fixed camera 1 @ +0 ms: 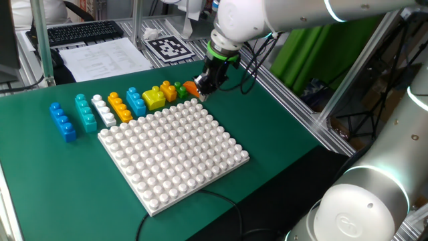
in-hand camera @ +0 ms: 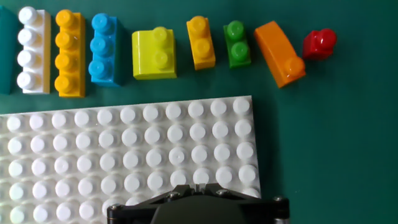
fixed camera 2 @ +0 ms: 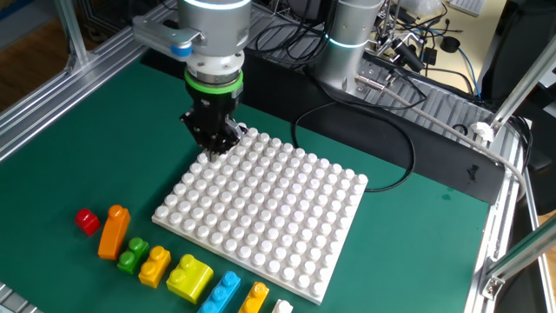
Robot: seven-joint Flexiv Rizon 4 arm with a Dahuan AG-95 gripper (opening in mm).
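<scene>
My gripper is at the bottom edge of the wrist view, its dark fingertips drawn together with nothing seen between them. In exterior view 2 the gripper (fixed camera 2: 214,155) hangs over or just beside a corner of the white studded baseplate (fixed camera 2: 261,196). Beyond the plate, a row of bricks lies on the green table: red (in-hand camera: 319,43), orange sloped (in-hand camera: 280,54), green (in-hand camera: 237,44), small yellow-orange (in-hand camera: 201,43), lime (in-hand camera: 153,54), blue (in-hand camera: 104,50), long yellow-orange (in-hand camera: 69,54) and white (in-hand camera: 34,52). No brick sits on the visible studs.
Teal (fixed camera 1: 85,113) and dark blue (fixed camera 1: 63,122) bricks finish the row's far end. A black cable (fixed camera 1: 224,199) runs beside the plate. Bare green table (fixed camera 1: 267,134) lies on the plate's right in exterior view 1. A printed marker sheet (fixed camera 1: 169,49) rests behind the table.
</scene>
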